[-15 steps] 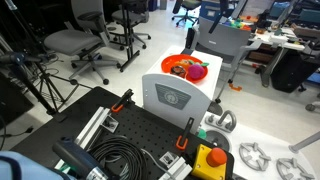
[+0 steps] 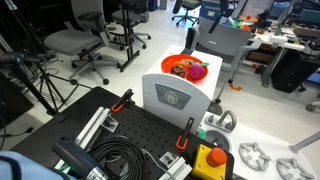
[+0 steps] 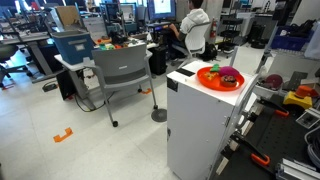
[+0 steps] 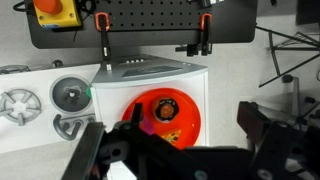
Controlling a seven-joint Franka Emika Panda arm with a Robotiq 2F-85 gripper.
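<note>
My gripper is open above the red plate, its dark fingers spread wide and nothing visible between them. The red plate (image 4: 188,92) rests on a white surface. On it are a dark round piece with a brownish centre (image 4: 168,107) and a pinkish-purple item (image 4: 147,126), the latter partly hidden by a finger. Exterior view 1 shows the same plate (image 2: 172,60) behind a pale upright panel (image 2: 172,97). In exterior view 2 the plate (image 3: 205,82) sits on top of a white cabinet (image 3: 195,125).
Beside the plate is a toy kitchen top with a small round basin (image 4: 70,95) and burners (image 4: 20,104). A yellow box with a red button (image 2: 211,158) stands near the black perforated base (image 2: 145,130). Coiled black cable (image 2: 118,158) lies in front. Chairs stand beyond.
</note>
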